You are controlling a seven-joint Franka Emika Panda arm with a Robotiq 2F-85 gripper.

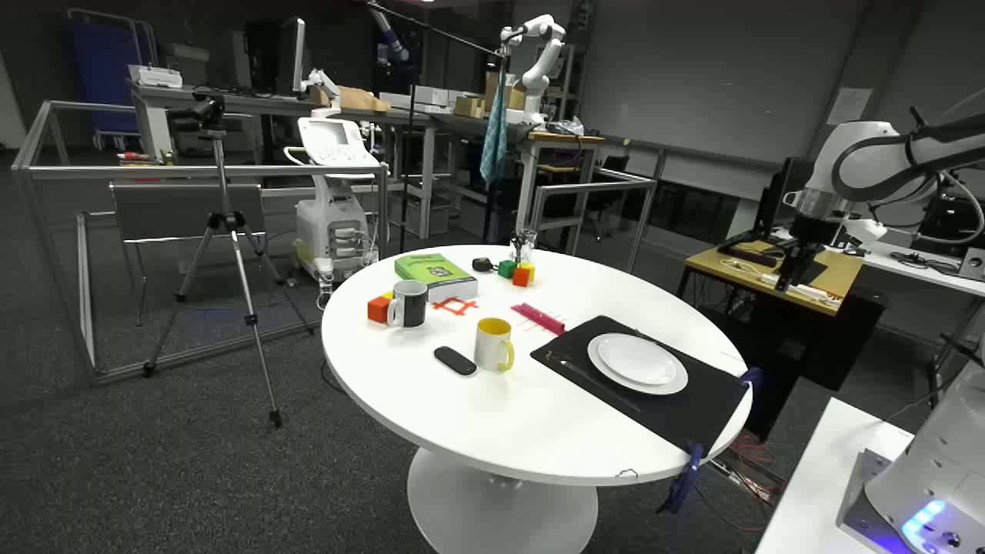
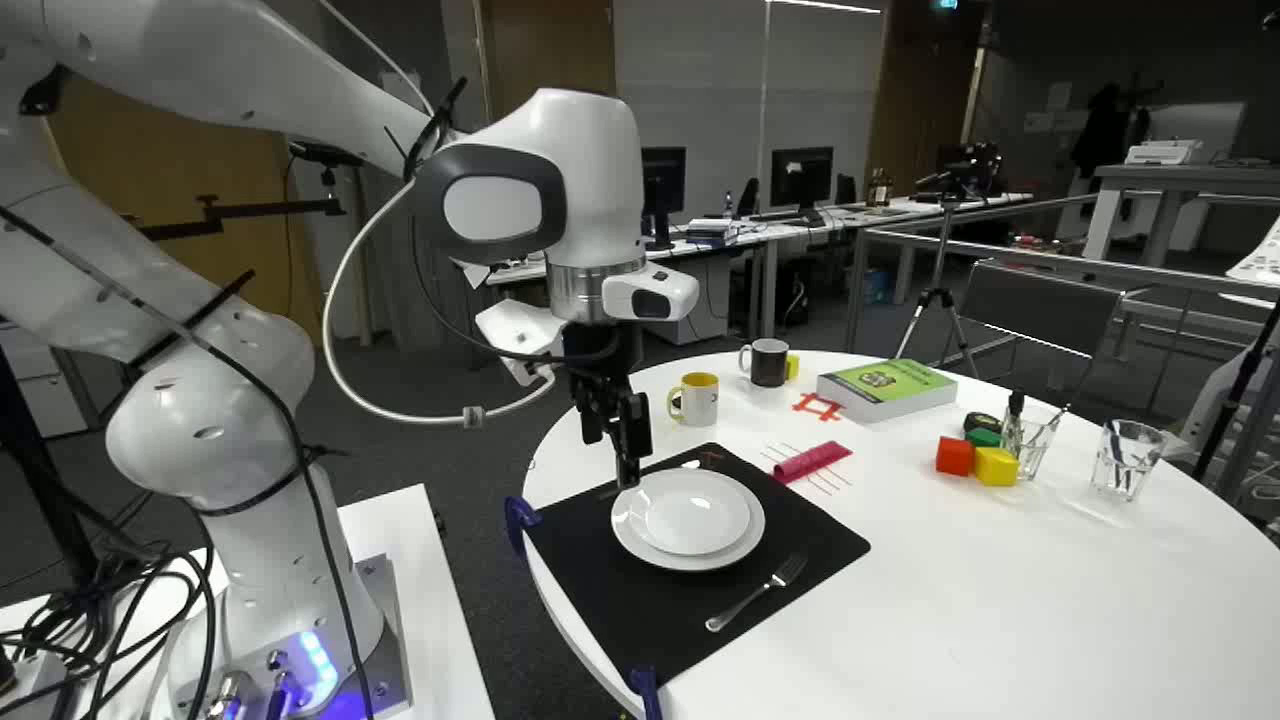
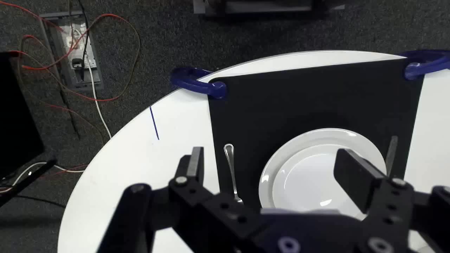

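My gripper is open, its two black fingers wide apart with nothing between them. In exterior view 2 the gripper (image 2: 626, 462) hangs above the near edge of a black placemat (image 2: 576, 564). On the mat lie two stacked white plates (image 2: 686, 516). A fork (image 2: 758, 590) rests on one side of the plates, and a knife (image 3: 391, 156) lies on the other. In the wrist view the fork's handle (image 3: 230, 162) shows between my fingers, well below them, while the right finger (image 3: 358, 179) overlaps the plates.
A yellow-and-white mug (image 1: 492, 345), a black-and-white mug (image 1: 408, 305), a green book (image 1: 434, 273) and a pink bar (image 1: 538, 318) stand farther off. Glasses (image 2: 1125, 462) and coloured blocks (image 2: 955, 456) are beyond. Blue clamps (image 3: 202, 84) grip the table edge.
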